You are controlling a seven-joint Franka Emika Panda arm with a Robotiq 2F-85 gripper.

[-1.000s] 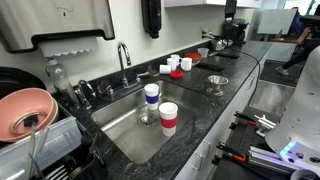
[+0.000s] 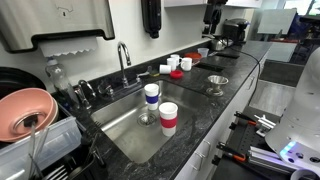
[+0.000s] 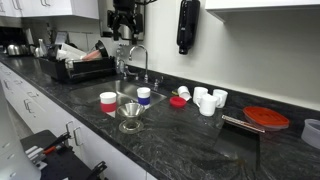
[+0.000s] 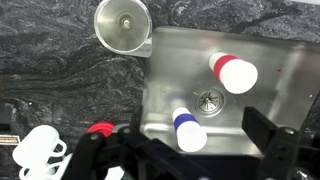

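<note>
My gripper is open and high above the sink (image 4: 165, 70), with nothing held between its fingers. In exterior view 1 it appears dark at the top right (image 2: 212, 16). A white cup with a red band (image 4: 237, 74) stands upright in the sink, near the drain. A white cup with a blue band (image 4: 188, 131) stands there too, and in the wrist view it shows between the fingers, far below them. On the counter beside the sink is a silver footed bowl (image 3: 130, 118).
White mugs (image 3: 208, 103) and a small red dish (image 3: 178, 101) sit along the back of the counter. A faucet (image 2: 124, 60) rises behind the sink. A dish rack (image 2: 50, 145) with a pink bowl flanks it. Dark counter (image 3: 180, 135) near the silver bowl is clear.
In exterior view 1, my gripper has moved left at the top of the view. The cups and the silver bowl have stayed in place.
</note>
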